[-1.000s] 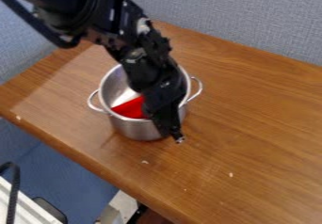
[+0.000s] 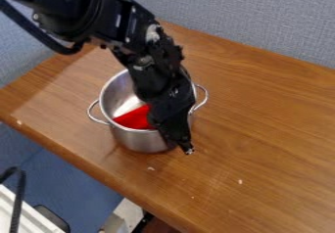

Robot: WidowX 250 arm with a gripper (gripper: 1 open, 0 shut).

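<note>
A steel pot [image 2: 121, 92] with two side handles stands on the wooden table near its left edge. A red object [image 2: 133, 117] lies inside it. My black gripper [image 2: 182, 147] reaches down over the pot's right side, its tip at the front right of the pot near the rim and wall. The arm hides much of the pot's interior and right wall. Whether the fingers are open or shut is hard to make out.
The wooden table [image 2: 262, 110] is clear to the right of the pot and in front. A grey wall runs behind it. Beyond the left edge lie a blue floor and some cables.
The arm and gripper have shifted very slightly, and the pot and red object have shifted slightly toward the front with them.
</note>
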